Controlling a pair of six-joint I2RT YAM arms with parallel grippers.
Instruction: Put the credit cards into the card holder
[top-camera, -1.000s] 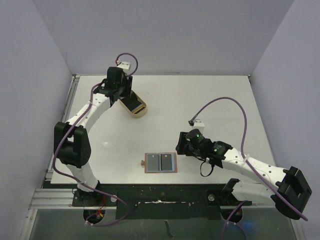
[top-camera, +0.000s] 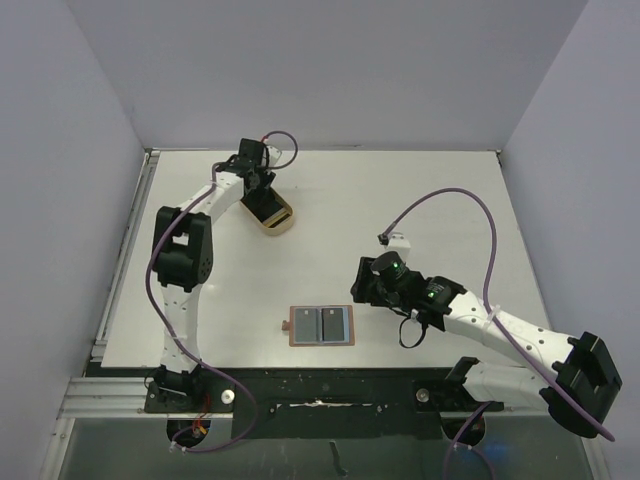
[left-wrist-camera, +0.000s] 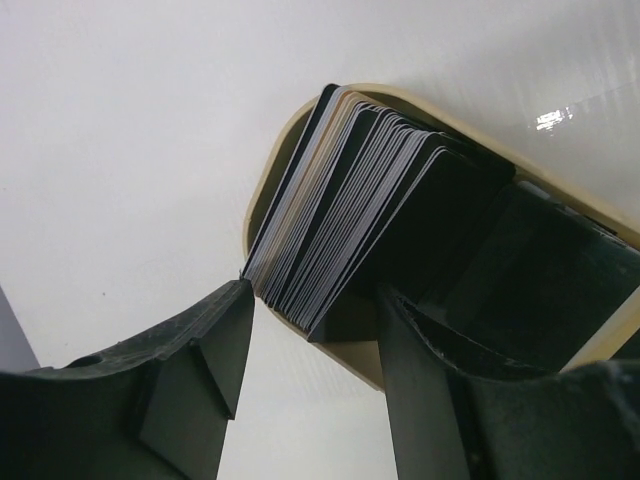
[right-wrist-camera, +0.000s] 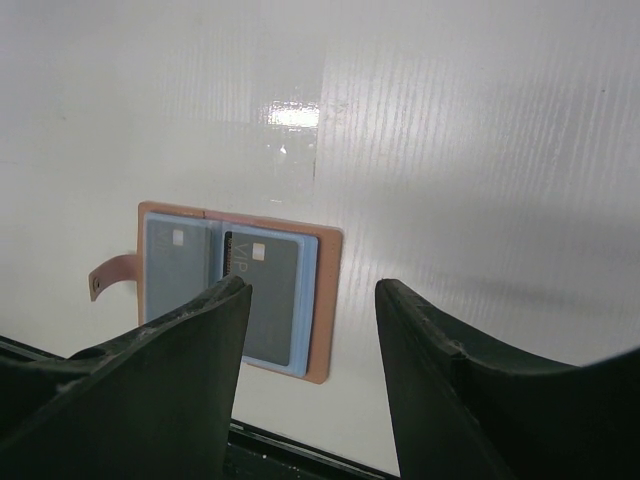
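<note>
A row of thin cards (left-wrist-camera: 335, 200), mostly dark with pale edges, leans at one end of an oval tan box (left-wrist-camera: 455, 118). Over that end of the box, my left gripper is open, its fingertips at the near side of the cards with nothing gripped. From above, the left gripper (top-camera: 262, 180) covers part of the box (top-camera: 277, 228). The card holder (top-camera: 321, 326) lies unfolded at the front of the table, brown-edged, with a grey card in each half. My right gripper is open and empty above and beside the holder (right-wrist-camera: 325, 300).
The box's other part has a dark interior with a pale divider (left-wrist-camera: 612, 322). The holder's strap (right-wrist-camera: 112, 272) sticks out to its left. Most of the white table (top-camera: 420, 185) is bare, with grey walls at its back and sides.
My left arm has swung right and toward the back, bringing its gripper over the card end of the box. The right arm shifted only slightly. Box and holder stayed put.
</note>
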